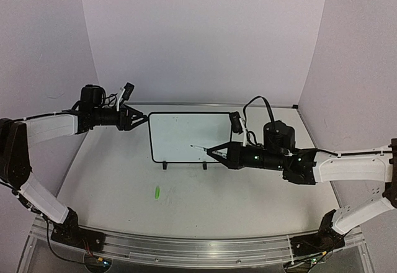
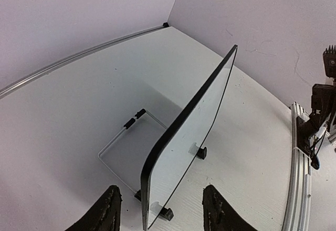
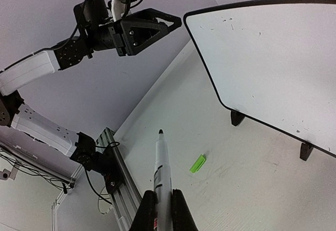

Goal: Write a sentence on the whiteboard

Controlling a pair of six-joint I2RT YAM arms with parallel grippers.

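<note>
The whiteboard (image 1: 186, 136), white with a black frame and no writing on it, stands upright on small feet. My left gripper (image 1: 146, 119) is at its upper left corner. In the left wrist view its fingers (image 2: 108, 212) stand wide apart, with the board's edge seen between them; whether they touch it I cannot tell. My right gripper is shut on a white marker (image 3: 163, 163), whose bare black tip points away from the fingers. From above, the marker lies across the lower right part of the board; the gap between tip and board cannot be judged.
A small green piece (image 1: 157, 192) lies on the table in front of the board. Behind the board, a thin wire stand (image 2: 111, 165) rests on the table. Around these the table (image 1: 248, 208) is bare, with walls at both sides and behind.
</note>
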